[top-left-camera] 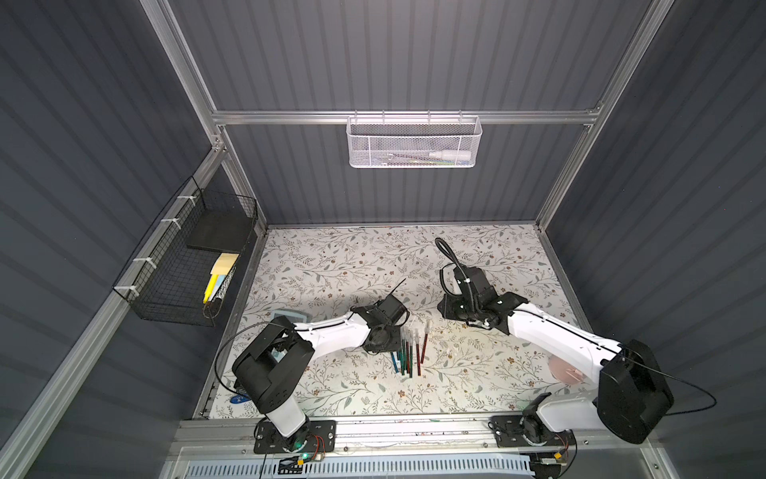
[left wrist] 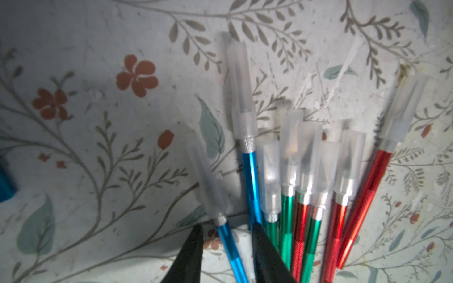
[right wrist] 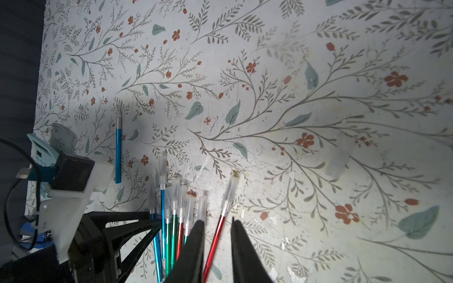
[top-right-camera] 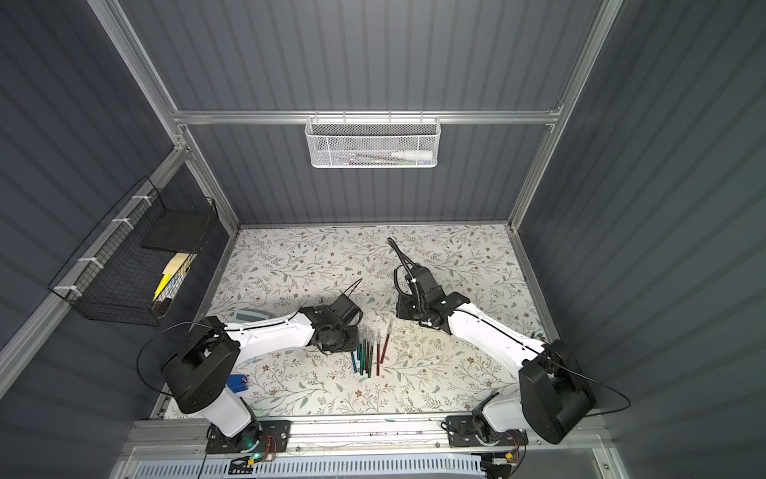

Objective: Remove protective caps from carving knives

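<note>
Several carving knives with blue, green and red handles lie side by side on the patterned table, with clear caps pointing away. In the left wrist view, my left gripper stands part open over the leftmost blue knife [left wrist: 231, 252], whose cap [left wrist: 206, 181] is on. To its right lie another capped blue knife [left wrist: 251, 176], three green knives [left wrist: 286, 217] and three red knives [left wrist: 365, 207]. My right gripper hovers farther right, fingers slightly apart; the handle of a red knife lying on the table beyond shows between them, and their lower part is cut off. A loose clear cap [right wrist: 339, 158] lies on the table.
Another blue knife [right wrist: 118, 151], without a visible cap, lies apart behind my left arm. A grey-blue box [top-left-camera: 289, 315] stands at the left. The table's back half [top-left-camera: 359, 263] is clear. A white mesh basket [top-left-camera: 414, 143] hangs on the back wall.
</note>
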